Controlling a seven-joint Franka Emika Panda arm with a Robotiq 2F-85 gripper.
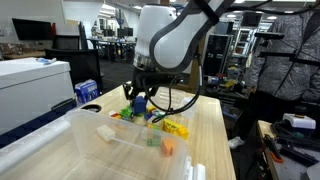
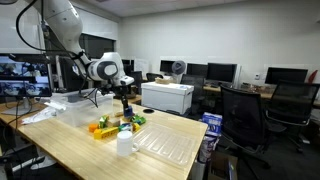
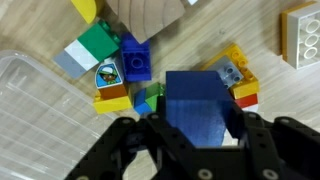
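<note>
A dark blue block (image 3: pixel 195 105) fills the space between the fingers of my gripper, which is shut on it. Below it in the wrist view, a pile of toy blocks is spread over the table: a green block (image 3: pixel 100 40), a blue brick (image 3: pixel 136 60), a yellow-orange brick (image 3: pixel 232 62) and a wooden piece (image 3: pixel 148 15). From the first exterior side, my gripper (image 1: pixel 150 96) hangs over this pile, behind the clear bin. The block's underside is hidden.
A clear plastic bin (image 1: pixel 120 155) stands on the near side of the pile, with a few blocks inside. A white cup (image 2: pixel 125 143) and a pale tray (image 2: pixel 170 145) share the wooden table. Bare tabletop (image 2: pixel 85 145) shows at the near left.
</note>
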